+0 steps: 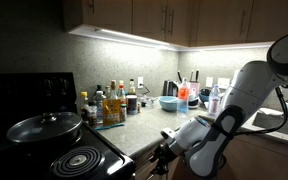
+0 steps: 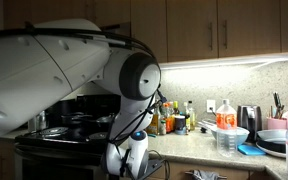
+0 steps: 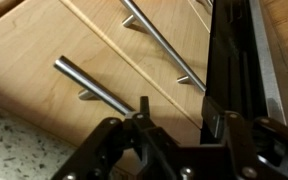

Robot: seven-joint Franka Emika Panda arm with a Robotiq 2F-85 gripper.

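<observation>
In the wrist view, two wooden drawer fronts carry steel bar handles: a nearer handle [image 3: 94, 85] and a farther handle [image 3: 164, 40]. My gripper is low in that view, its fingertips part-way apart by the drawer fronts' end beside the black stove side [image 3: 222, 60]. The farther handle lies outside the fingers; the nearer one runs up to them. Whether the fingers are pressed on a wooden edge cannot be made out. In exterior view 1 the gripper [image 1: 162, 158] hangs below the counter edge, just right of the stove; the arm hides much of the drawers.
The speckled counter [image 1: 139, 135] lies close to the hand. Bottles [image 1: 111, 105] stand at the back by the stove, with a pan [image 1: 44, 128] on it. A blue bowl [image 1: 168, 103] and a large clear bottle [image 1: 183, 98] stand farther right.
</observation>
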